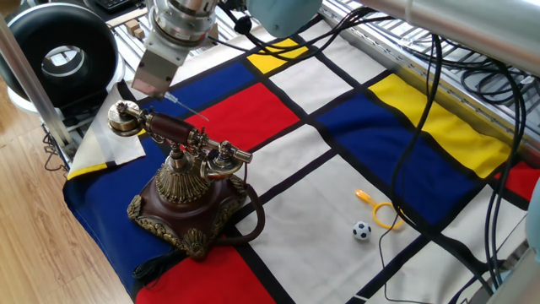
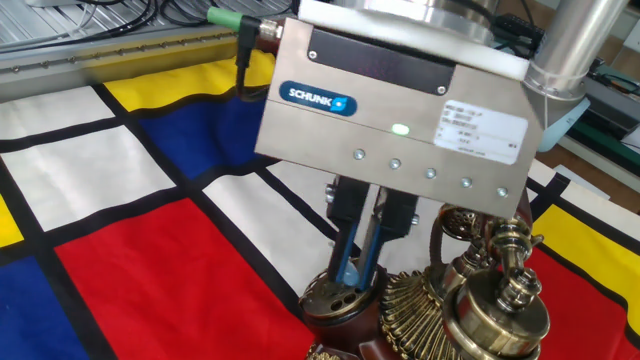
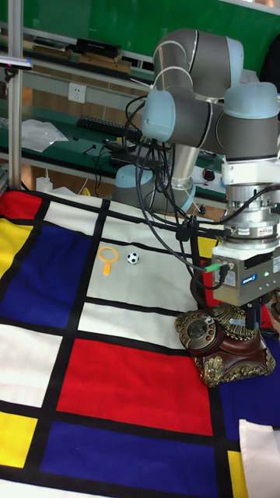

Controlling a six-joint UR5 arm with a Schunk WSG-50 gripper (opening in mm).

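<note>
An ornate old-style telephone [image 1: 181,190] with dark red base and brass trim stands on the cloth; its handset [image 1: 173,128] rests across the top. My gripper [image 1: 179,101] is beyond the handset in exterior view 1, and a thin pale rod [image 1: 192,109] sticks out from its finger end. In exterior view 2 the gripper's dark fingers [image 2: 345,215], with blue inner sides, point down and overlap the telephone's perforated dial. A pale bit shows between their tips. Whether they touch the phone or grip the rod is unclear. The dial [image 3: 199,332] faces exterior view 3.
A small football [image 1: 361,230] lies beside a yellow ring with a handle [image 1: 386,215] on the patterned cloth [image 1: 295,177]. The telephone's cord [image 1: 257,211] loops beside its base. Black cables [image 1: 430,101] hang at the right. Much of the cloth is bare.
</note>
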